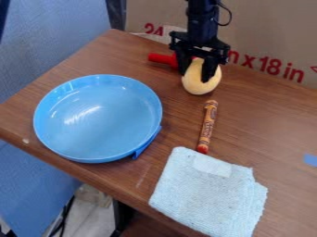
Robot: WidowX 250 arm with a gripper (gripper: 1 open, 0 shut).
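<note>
The black gripper [198,59] hangs over the back of the wooden table, its fingers at a round pale-yellow object [197,81]; whether they grip it cannot be told. A red cylindrical object [162,58] lies behind it, to the left. A blue plate [96,116] rests at the table's left, with a blue item showing under its right edge. An orange wrapped stick [207,125] lies right of the plate, and a folded light-blue cloth [207,194] is at the front.
The wooden table [270,125] is clear on the right apart from a small piece of blue tape [310,159]. A cardboard sheet [260,28] stands behind the table. Blue padding [37,56] lies beyond the left edge.
</note>
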